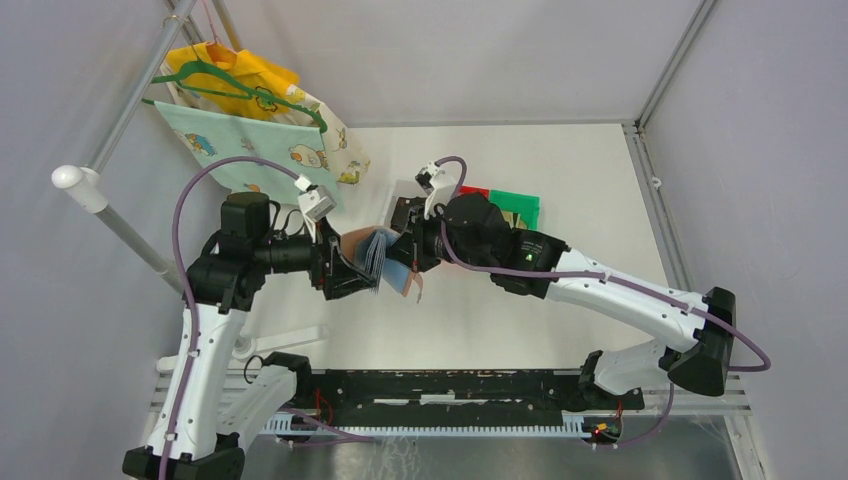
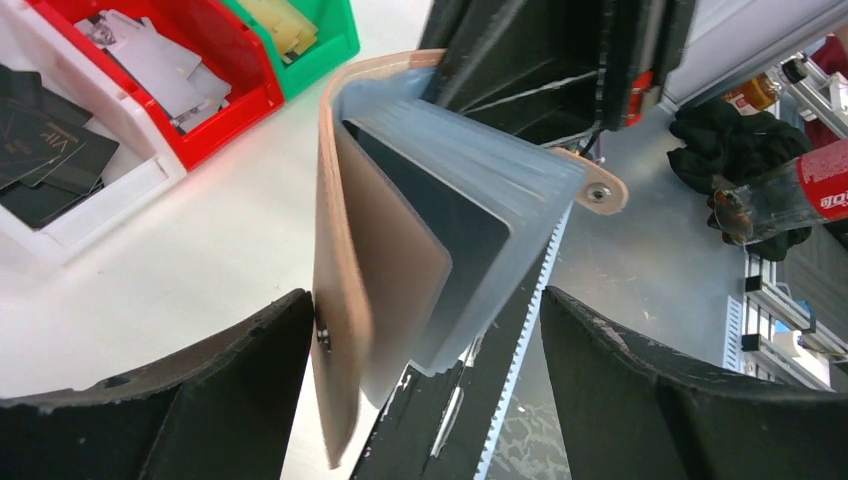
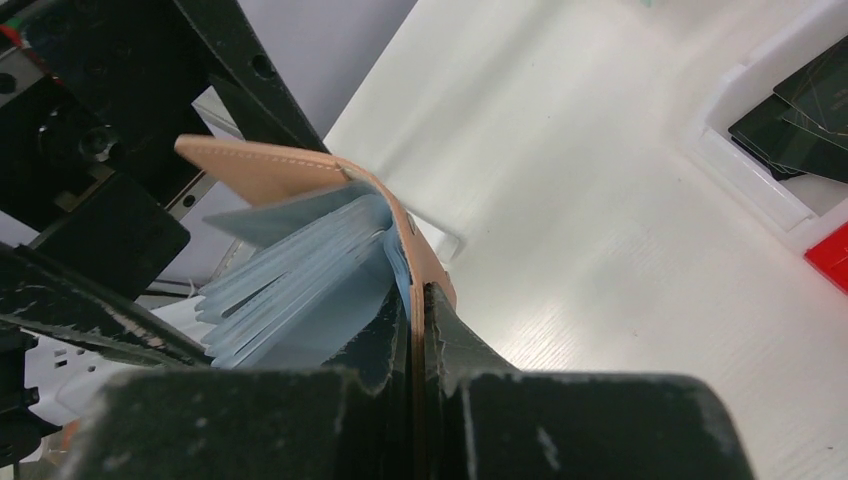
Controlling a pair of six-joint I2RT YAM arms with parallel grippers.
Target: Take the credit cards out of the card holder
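Note:
The tan card holder hangs in the air, its pale blue plastic sleeves fanned out. A dark card shows among the sleeves in the left wrist view. On the holder's spine my right gripper is shut, as the right wrist view shows. My left gripper stands open; the holder's cover and sleeves reach toward the gap between its fingers, and neither finger visibly clamps them. In the top view the holder is between both grippers.
On the white table behind stand a white bin with black cards, a red bin and a green bin. Clothes on a green hanger hang at the back left. The front table area is clear.

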